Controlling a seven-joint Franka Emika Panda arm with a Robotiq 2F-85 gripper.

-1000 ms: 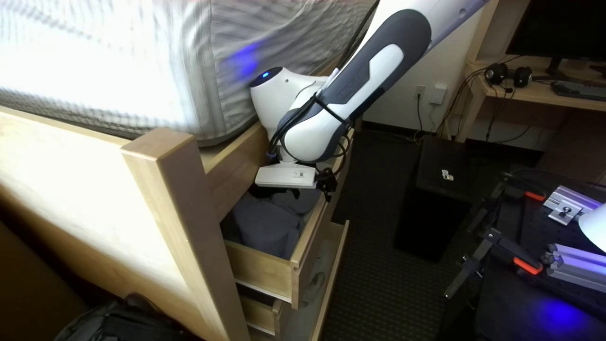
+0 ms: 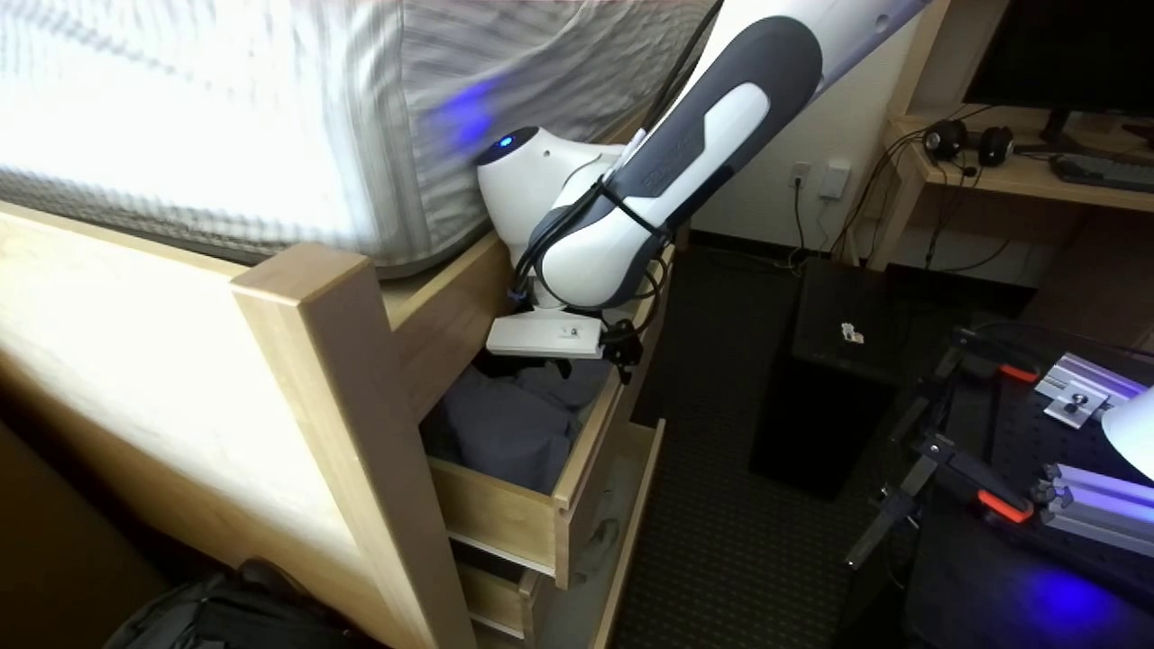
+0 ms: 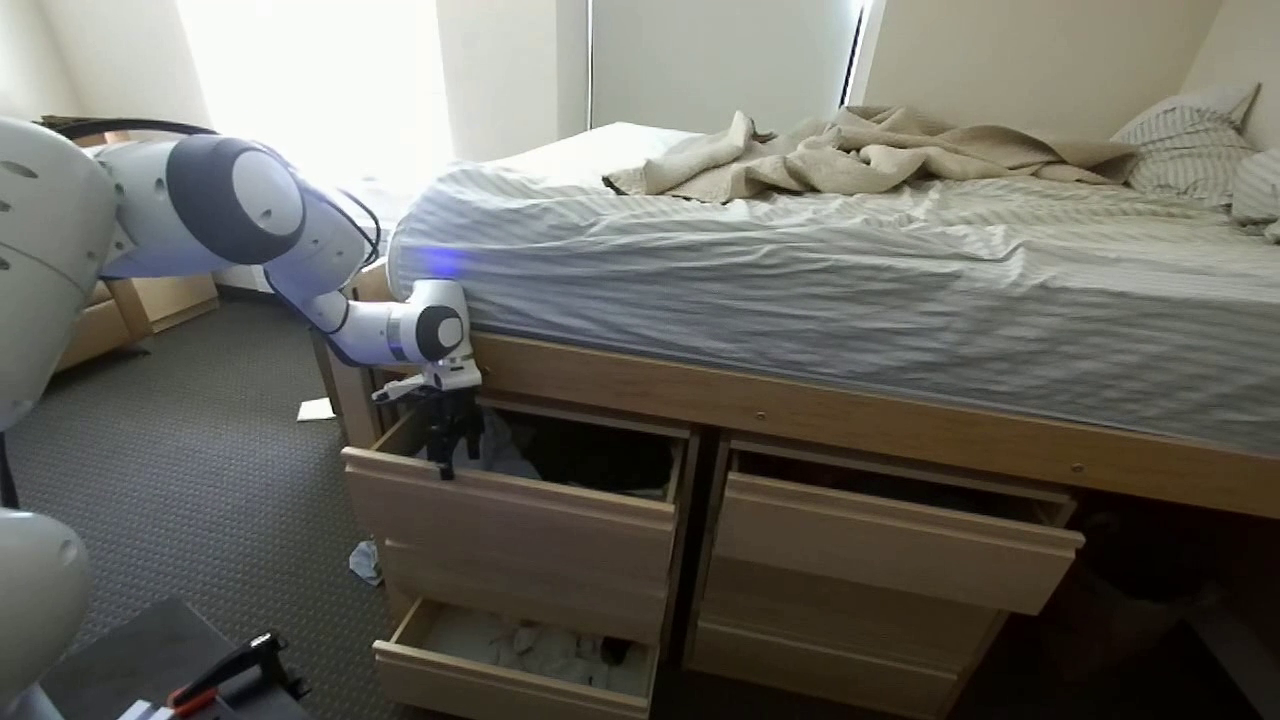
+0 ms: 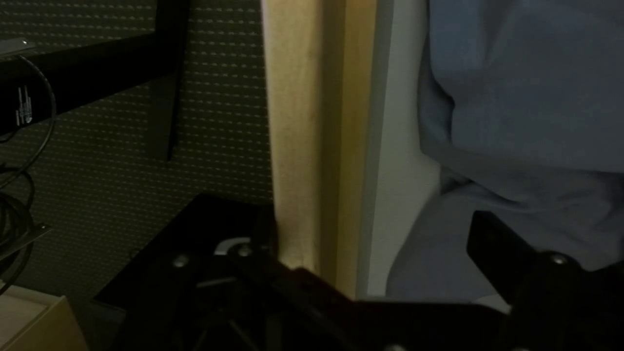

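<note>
The upper left drawer (image 3: 516,510) under the bed is pulled out, its wooden front edge (image 4: 295,134) running through the wrist view. My gripper is open and straddles that edge. One dark finger is on the outer side, close against the wood; contact cannot be told. The other finger (image 4: 497,248) is inside, over grey-blue cloth (image 4: 526,111). In exterior view 2 the gripper (image 3: 458,454) points down at the drawer's left part. Exterior view 1 shows the cloth (image 2: 508,427) in the drawer, with the gripper partly hidden by its white mount.
Below, a lower drawer (image 3: 510,672) also stands out with items inside. To the right, another drawer (image 3: 894,540) is partly out. The bed frame (image 3: 768,414) and mattress (image 3: 744,276) rise close behind the wrist. Carpet (image 2: 703,519) lies open in front of the drawers.
</note>
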